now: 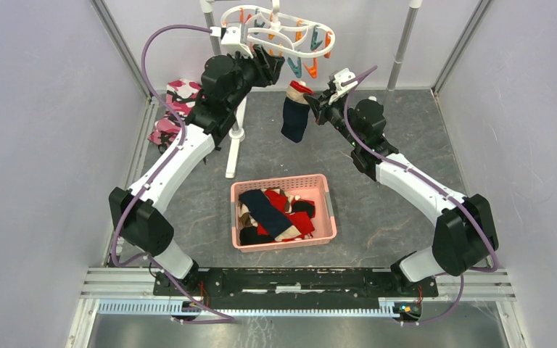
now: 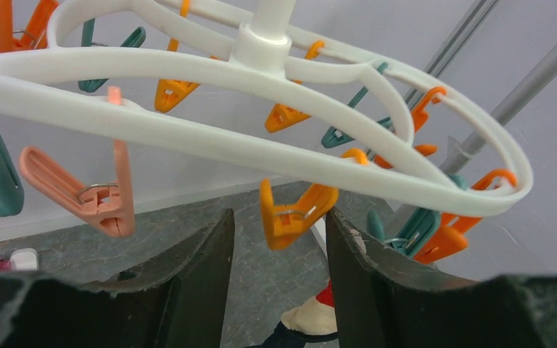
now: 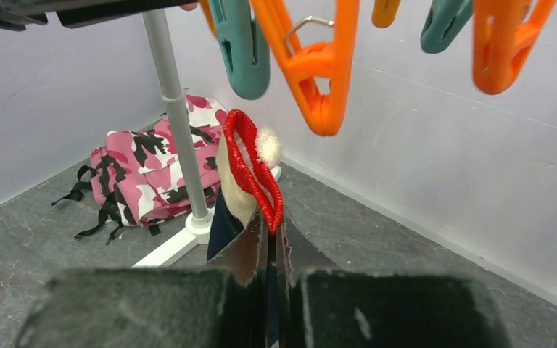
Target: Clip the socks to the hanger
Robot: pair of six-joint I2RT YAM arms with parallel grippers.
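A navy sock [image 1: 294,119] with cream band and red cuff hangs from my right gripper [image 1: 309,98], which is shut on it at the cuff; in the right wrist view the cuff [image 3: 250,170] rises above the fingertips, below an orange clothespin [image 3: 315,80]. My left gripper [image 1: 273,67] is at the white hanger [image 1: 312,51], fingers open, with an orange clothespin [image 2: 286,225] just beyond and above the gap between them in the left wrist view. Other orange, teal and pink clips hang round the ring.
A pink basket [image 1: 326,217] of socks sits at the front centre. A pink camouflage bag [image 3: 138,174] lies back left, beside the white stand pole [image 3: 185,145]. The floor to the right is clear.
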